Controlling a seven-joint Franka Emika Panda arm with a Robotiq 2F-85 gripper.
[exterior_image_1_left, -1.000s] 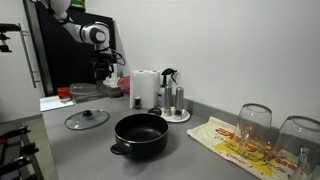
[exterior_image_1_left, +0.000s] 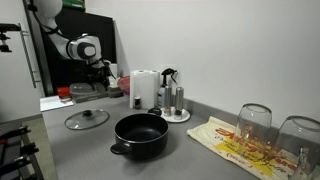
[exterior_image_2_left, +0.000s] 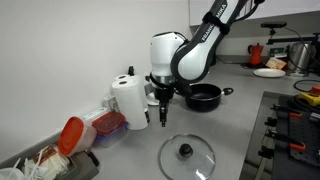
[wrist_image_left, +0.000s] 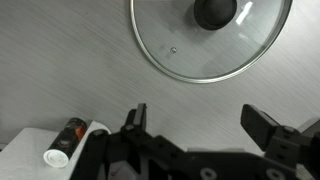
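Observation:
A glass lid (exterior_image_1_left: 87, 119) with a black knob lies flat on the grey table, left of the black pot (exterior_image_1_left: 141, 137), which stands uncovered. In the wrist view the lid (wrist_image_left: 170, 55) fills the top, cut off by the frame edge, its knob (wrist_image_left: 214, 11) near the border. My gripper is open above the table, fingers apart with only bare tabletop showing between them. The lid lies beyond its fingertips in that view. Exterior view 2 has the lid (exterior_image_2_left: 187, 158) in front and the pot (exterior_image_2_left: 205, 97) behind, partly covered by the arm.
A white paper towel roll (exterior_image_1_left: 147, 88) and several bottles (exterior_image_1_left: 179, 101) stand along the wall. Two upturned glasses (exterior_image_1_left: 254, 124) rest on a yellow cloth (exterior_image_1_left: 225, 143) at right. Plastic food containers with red lids sit at the left in exterior view 2. Table between pot and cloth is clear.
In exterior view 1 the arm has come lower and shifted left, so the gripper hangs nearer the lid's side of the table. The lid and pot have not moved.

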